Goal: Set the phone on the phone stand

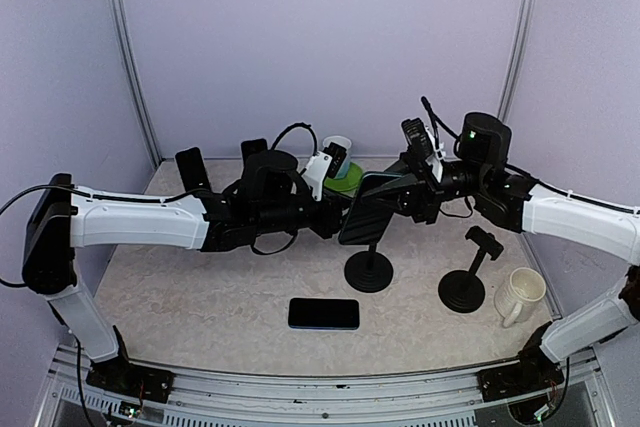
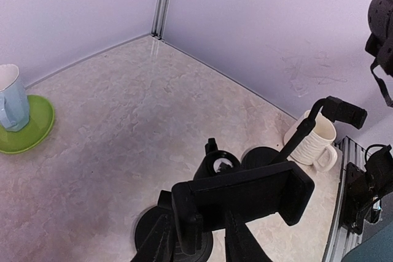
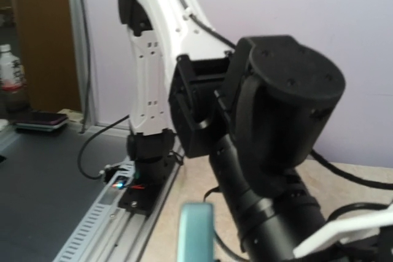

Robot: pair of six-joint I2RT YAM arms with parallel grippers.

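A black phone (image 1: 365, 209), tilted in the top view, is in my right gripper (image 1: 398, 192) above a round-based stand (image 1: 369, 272); whether it touches the stand is unclear. In the right wrist view a light teal bar (image 3: 195, 231), blurred, stands at the bottom. My left gripper is behind the phone in the top view; in its wrist view its fingertips are apart at the bottom, just before the stand's black holder (image 2: 245, 194). A second phone (image 1: 323, 313) lies flat on the table.
A second stand (image 1: 461, 289) and a white mug (image 1: 519, 297) are at the right. A cup (image 2: 13, 102) on a green plate (image 2: 34, 128) and more dark upright objects stand at the back. The front left of the table is clear.
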